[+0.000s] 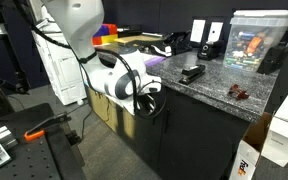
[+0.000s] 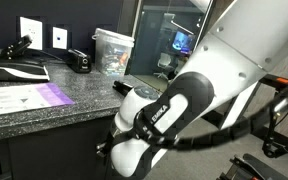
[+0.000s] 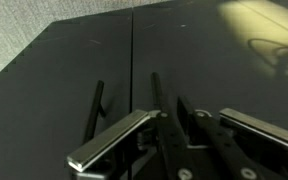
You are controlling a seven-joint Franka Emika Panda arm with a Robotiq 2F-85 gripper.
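Observation:
Two thin black bar handles stand out on the dark cabinet front (image 3: pixel 199 50) in the wrist view. My gripper is closed around the lower part of the right handle (image 3: pixel 156 88), with part of the contact hidden by the dark fingers. The left handle (image 3: pixel 94 110) stands free, on the other side of a narrow seam between the doors. In exterior view 1 the gripper (image 1: pixel 158 108) is against the cabinet front below the counter edge. From exterior view 2 the arm's white body covers most of the contact area.
On the speckled counter (image 1: pixel 216 82) are a black stapler (image 1: pixel 192 74), a lidded clear tub (image 1: pixel 260 42) and a small reddish item (image 1: pixel 238 92). White boxes (image 1: pixel 284 138) stand at the right end. Open floor (image 1: pixel 99 155) lies before the cabinet.

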